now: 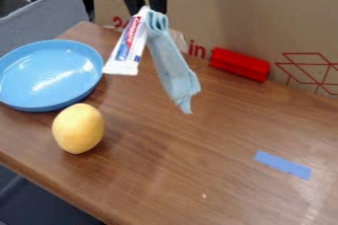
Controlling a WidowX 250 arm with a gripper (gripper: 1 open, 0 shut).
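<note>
My gripper is raised at the top centre, shut on a white toothpaste tube with red and blue print and on a pale blue cloth, both hanging down over the wooden table. The fingertips are largely hidden behind the tube and cloth. A blue plate lies at the left. A yellow potato-like object sits in front of it.
A red block lies against the cardboard wall at the back. A blue tape strip is on the right of the table. The centre and front are clear.
</note>
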